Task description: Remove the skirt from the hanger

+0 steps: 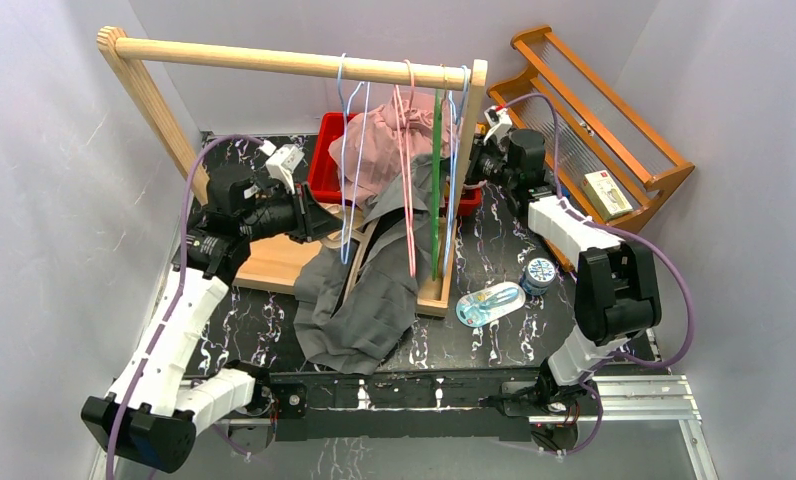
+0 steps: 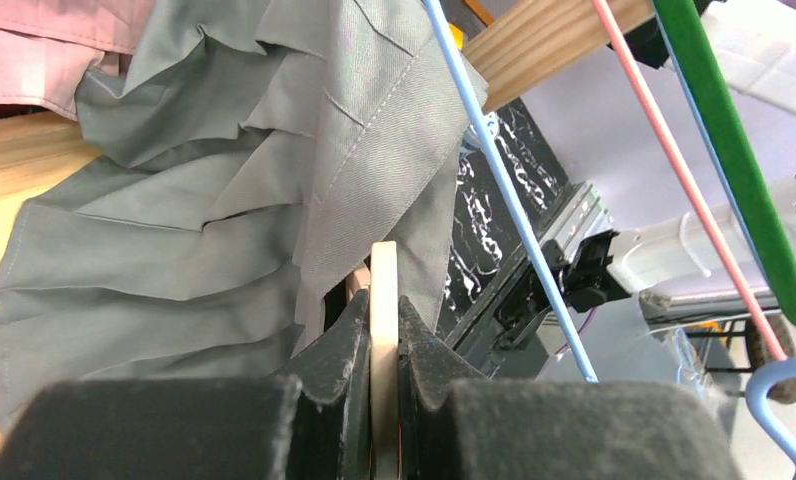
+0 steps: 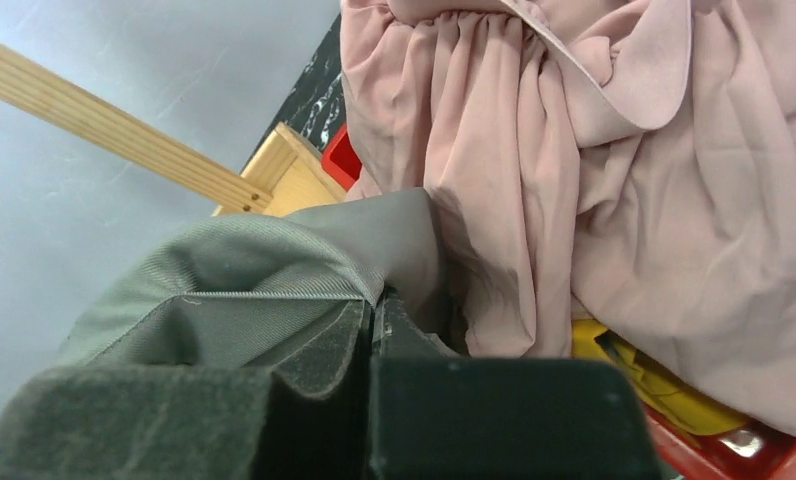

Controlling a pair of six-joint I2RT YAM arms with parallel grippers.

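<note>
The grey skirt (image 1: pixel 374 300) hangs stretched beneath the rack, its lower part over the rack's base and the table. A wooden hanger (image 1: pixel 362 250) runs into its waist opening; its pale wood (image 2: pixel 384 350) is pinched upright in my left gripper (image 1: pixel 330 222), which is shut on it. On the far right side, my right gripper is shut on the skirt's hemmed edge (image 3: pixel 274 295), with cloth running into its fingertips. From above, the right fingertips are partly hidden behind the rack post. How far the hanger reaches inside the skirt is hidden.
Blue (image 1: pixel 350 180), pink (image 1: pixel 407 190) and green (image 1: pixel 436 190) hangers dangle from the rack bar (image 1: pixel 264 58) between the arms. Behind the skirt, pink cloth (image 1: pixel 384 140) fills a red bin (image 1: pixel 324 180). A jar (image 1: pixel 538 275) and blister pack (image 1: pixel 490 303) lie at right.
</note>
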